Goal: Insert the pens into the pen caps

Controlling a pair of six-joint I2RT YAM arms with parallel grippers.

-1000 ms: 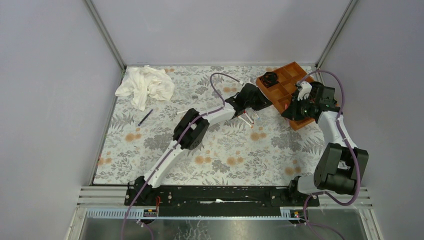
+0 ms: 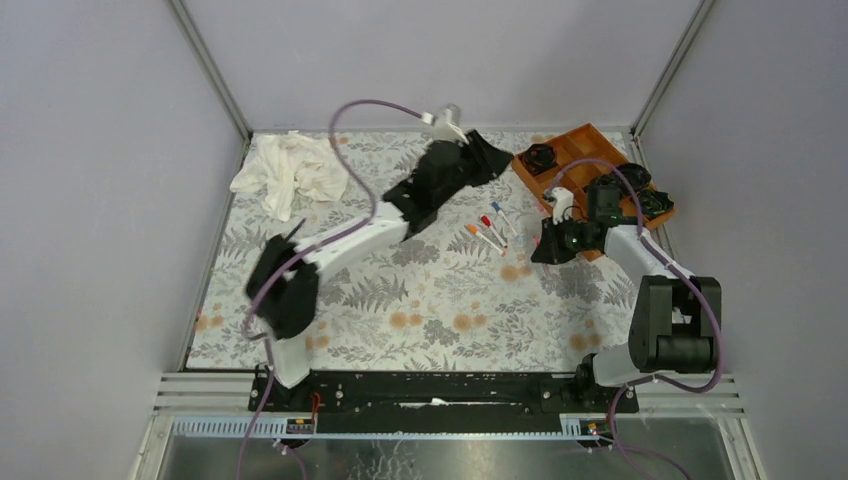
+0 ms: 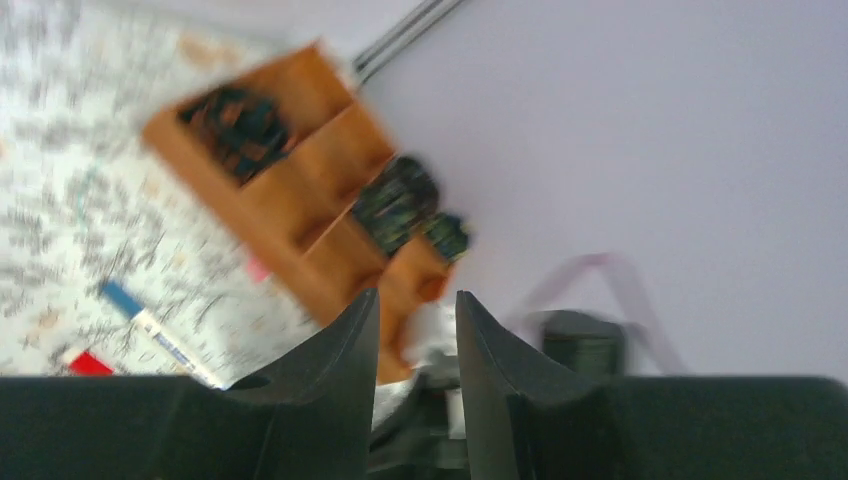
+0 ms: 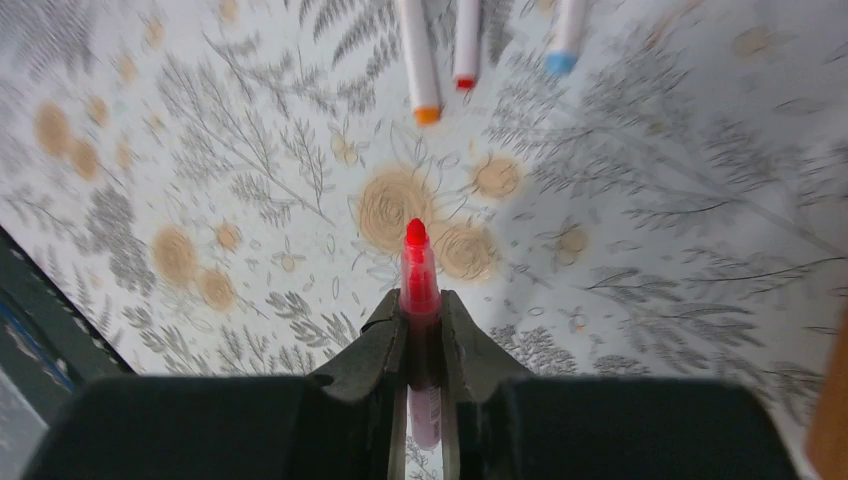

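Observation:
A red-tipped pink pen (image 4: 418, 270) lies level in my right gripper, shut on it at the right of the table (image 2: 547, 250). My left gripper (image 2: 495, 160) is higher, blurred in the top view; its fingertips (image 3: 470, 320) have a narrow gap with no pen visible between them. Lying on the table are an orange-ended marker (image 2: 485, 240), a red one (image 2: 494, 230) and a blue one (image 2: 507, 219).
An orange compartment box (image 2: 565, 150) with dark items stands at the back right. A white cloth (image 2: 288, 170) lies at the back left. The front middle of the table is clear.
My left arm has lifted and swung toward the back, away from the markers. My right gripper has moved left and toward the front with the pink pen, off the box.

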